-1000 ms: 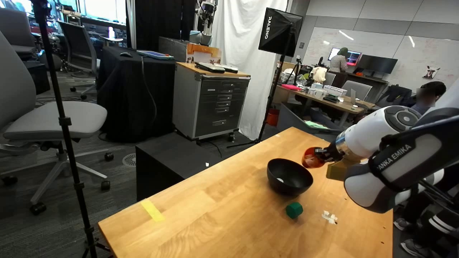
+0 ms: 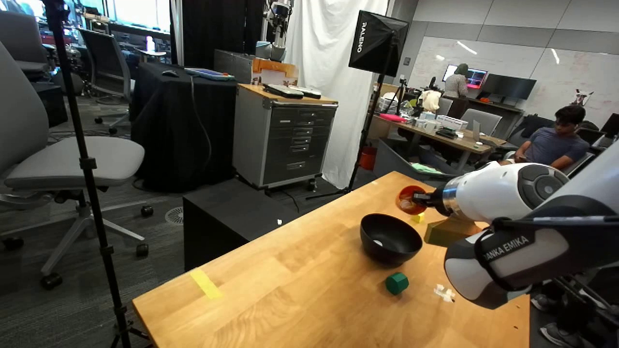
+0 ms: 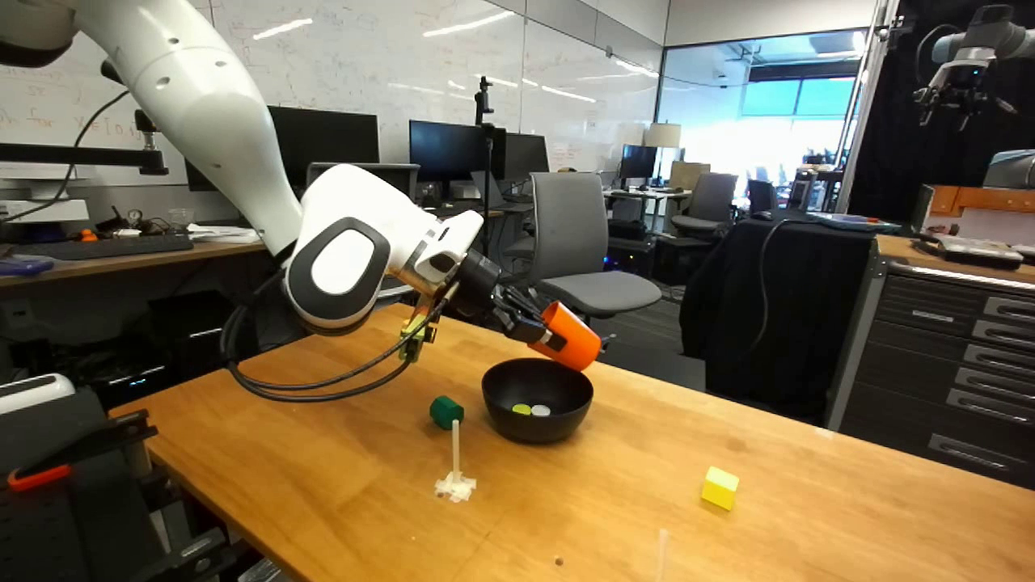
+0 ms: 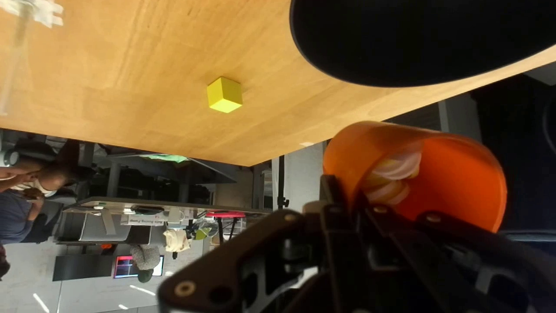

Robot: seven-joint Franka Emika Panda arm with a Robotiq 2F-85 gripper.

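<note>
My gripper (image 3: 555, 335) is shut on the wall of an orange cup (image 3: 572, 339), which it holds tilted on its side above the table. In the wrist view the mouth of the cup (image 4: 458, 182) faces the camera, and several pale, round pieces (image 4: 391, 180) lie inside it. The black bowl (image 2: 390, 239) stands upright on the table, below and close to the cup. Two small discs, one yellow-green (image 3: 521, 409) and one white (image 3: 540, 411), rest in the bowl. My fingertips are partly hidden by the cup and the gripper body.
A green block (image 3: 446, 412) lies beside the bowl. Near it a thin white stick (image 3: 456, 448) stands upright on a taped base. A yellow cube (image 3: 720, 487) sits apart on the wooden table (image 3: 621, 485), with clear surface around it.
In exterior view 1 the cup and gripper have moved left and slightly up, with the cup still held. The yellow cube now shows beneath the gripper. Bowl and green block have not moved.
</note>
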